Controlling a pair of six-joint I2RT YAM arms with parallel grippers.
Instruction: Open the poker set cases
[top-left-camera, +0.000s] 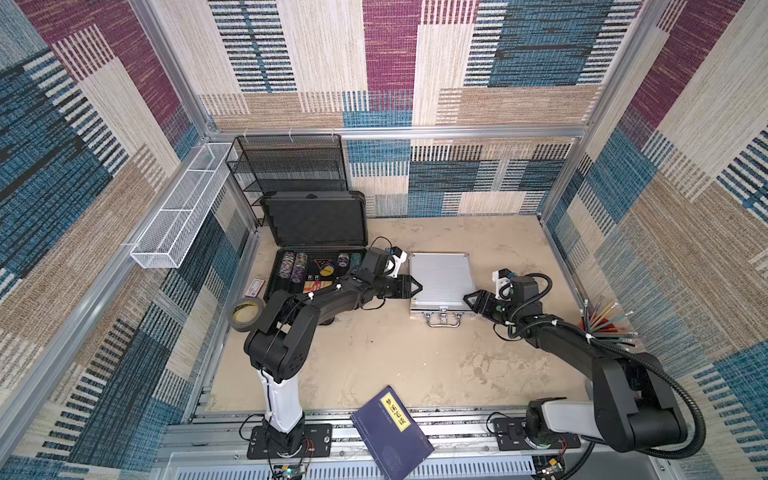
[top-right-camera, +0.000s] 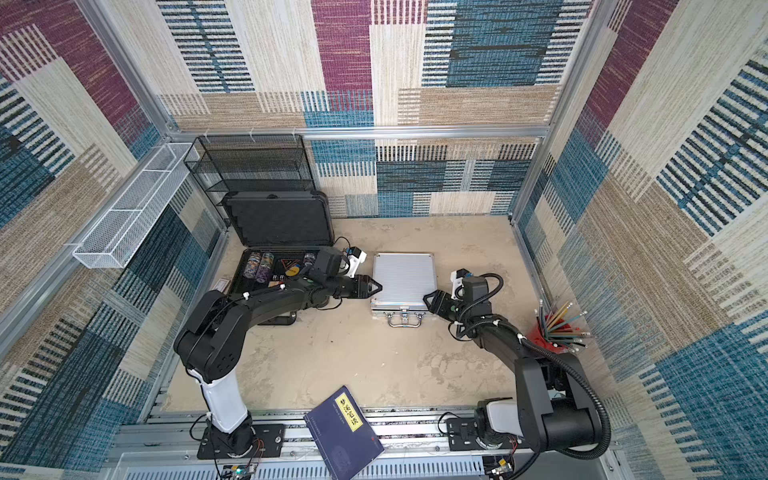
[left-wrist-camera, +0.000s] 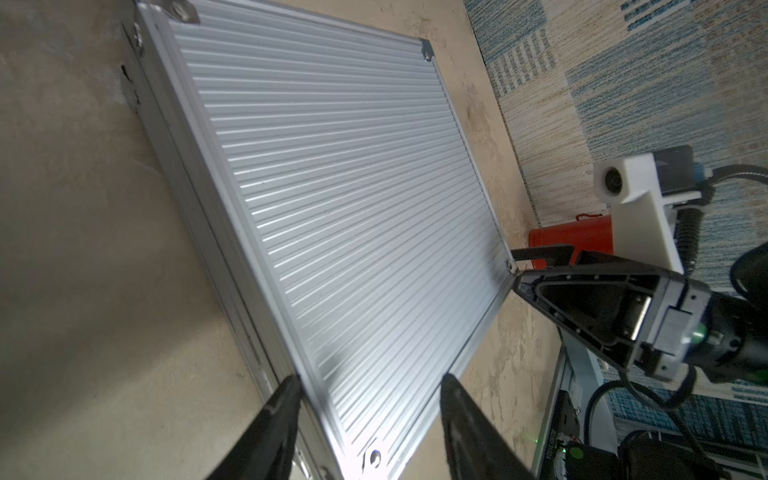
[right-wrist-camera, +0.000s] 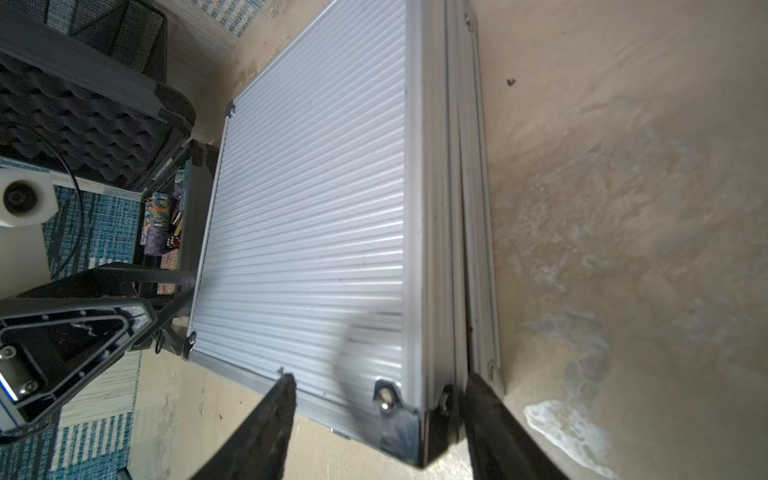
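The closed silver case lies flat on the table, its handle facing the front. A black poker case stands open at the back left, chips visible in its base. My left gripper is open at the silver case's front-left corner, one finger against or very near its side. My right gripper is open at the front-right corner, the corner between its fingertips; in the wrist view the lid edge is near the right finger.
A blue book lies at the front edge. A pencil cup is at the right, a tape roll at the left, wire racks at the back left. The table behind the silver case is clear.
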